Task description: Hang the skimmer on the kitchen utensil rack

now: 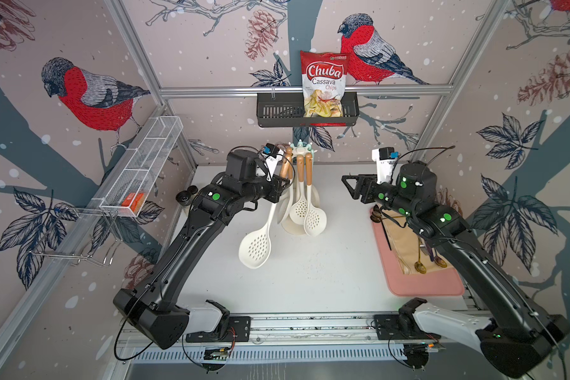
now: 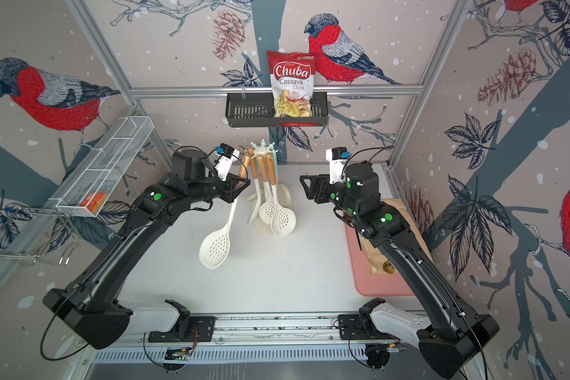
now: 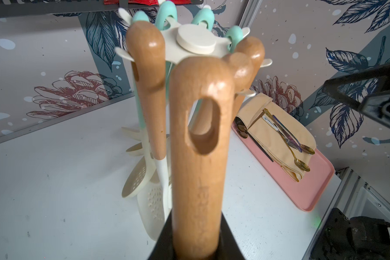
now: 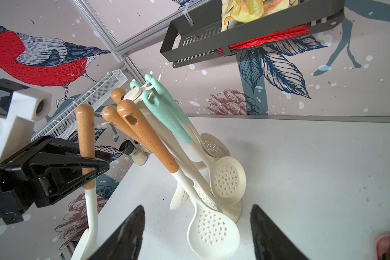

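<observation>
My left gripper (image 1: 276, 188) is shut on the wooden handle (image 3: 198, 186) of a cream skimmer (image 1: 254, 245), held upright in front of the utensil rack (image 3: 196, 39) with its perforated head hanging low. The handle's slot faces the left wrist camera. The rack carries wood-handled and mint-handled utensils, hung from arms around its top, with perforated heads (image 4: 213, 231) below. My right gripper is open with nothing between its fingers, to the right of the rack and apart from it.
A dark shelf (image 1: 278, 117) with a chips bag (image 1: 323, 85) is above the rack. A wire shelf (image 1: 139, 164) is on the left wall. A pink tray (image 2: 380, 285) with cutlery lies at the right. The front middle of the counter is clear.
</observation>
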